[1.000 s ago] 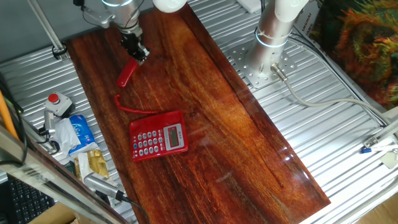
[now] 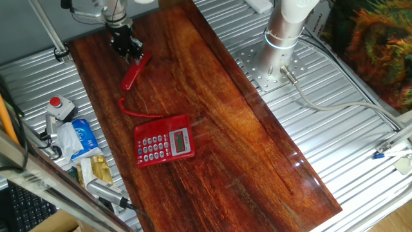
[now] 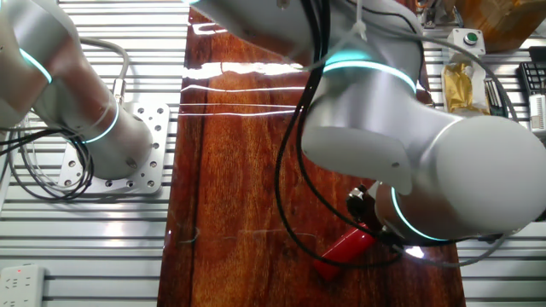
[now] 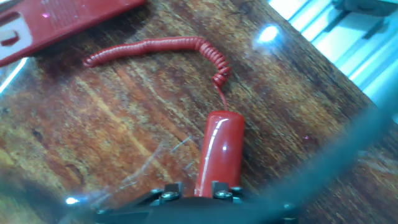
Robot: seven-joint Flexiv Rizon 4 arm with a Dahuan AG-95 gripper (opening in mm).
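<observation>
A red telephone handset [image 2: 132,73] lies on the dark wooden tabletop, its coiled red cord [image 4: 155,45] stretching towards the red phone base [image 2: 164,142] with its keypad and small display. My gripper [image 2: 131,57] is at the handset's far end, on the left side of it as exterior view 1 shows. In the wrist view its two fingers [image 4: 222,191] stand apart, and the handset's body runs down between and under them. Whether they touch it cannot be told. Exterior view 2 shows only part of the handset [image 3: 348,246]; the arm covers the rest.
The base of my own arm [image 2: 277,51] stands on the metal slats to the right. Along the left side are a red-topped button box [image 2: 60,107] and a blue-white packet [image 2: 84,138]. The right and front of the tabletop [image 2: 251,154] are clear.
My gripper has moved to the left in exterior view 1, so more of the handset's far end shows. The handset, cord and phone base have kept their places.
</observation>
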